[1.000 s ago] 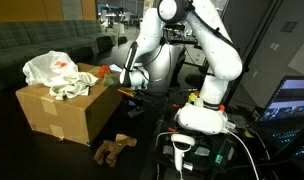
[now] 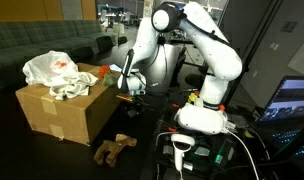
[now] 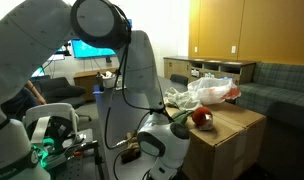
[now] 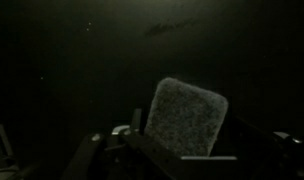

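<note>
A grey, fuzzy-looking block (image 4: 187,117) lies at my gripper in the wrist view, at the lower middle of a very dark picture. Part of the block's lower end is hidden by the gripper. The dark fingers blend into the background, so whether they press on the block does not show. From the first exterior view, my gripper (image 2: 134,101) is low, just right of the cardboard box. The white arm's lower part (image 3: 160,145) stands in front of the box in the second exterior view, and the fingertips are not clear there.
The cardboard box (image 2: 62,116) has white plastic bags (image 2: 58,72) on top. A red round thing (image 3: 202,119) sits at its edge. Something brown (image 2: 114,150) lies on the dark surface in front of the box. At the far right stands a laptop (image 2: 284,108).
The arm's lower end has shifted only slightly beside the box. The box, bags and brown thing have stayed in place.
</note>
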